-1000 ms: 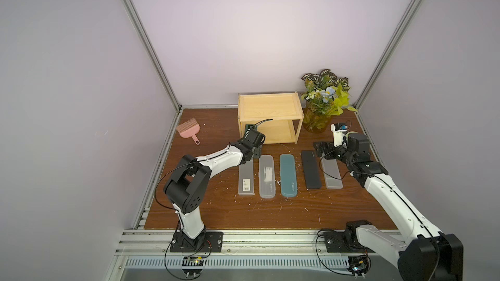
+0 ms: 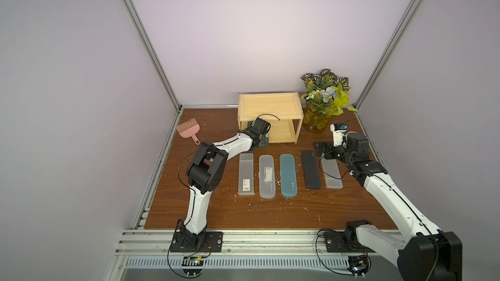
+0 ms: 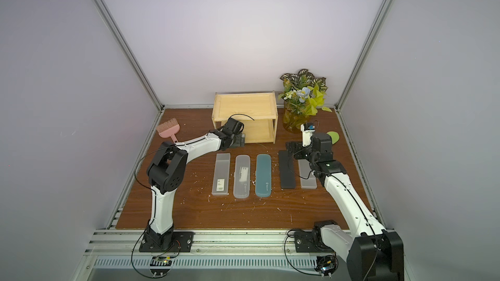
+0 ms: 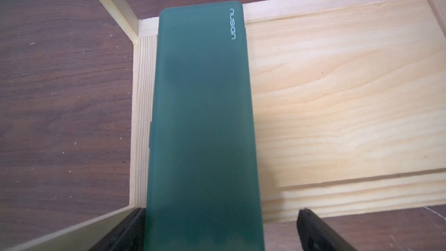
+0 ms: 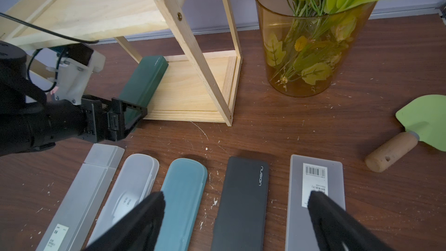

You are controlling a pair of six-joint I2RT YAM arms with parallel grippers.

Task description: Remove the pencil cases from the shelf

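Observation:
On the wooden shelf's lower board (image 4: 343, 93) a dark green pencil case (image 4: 199, 111) lies along the left side, its far end near the back rail. My left gripper is open around its front end, one finger on either side. My right gripper is open above the table, over the row of pencil cases: grey (image 2: 245, 174), translucent (image 2: 266, 176), light blue (image 2: 288, 176), black (image 2: 311, 169) and pale grey (image 5: 316, 176).
A vase with flowers (image 5: 306, 51) stands right of the shelf. A green scraper (image 5: 422, 120) lies at the far right and a pink brush (image 2: 188, 130) at the left. Open table lies in front of the row.
My left arm has moved forward and a little right, its gripper now further in at the shelf's opening around the green case. The right arm has stayed still.

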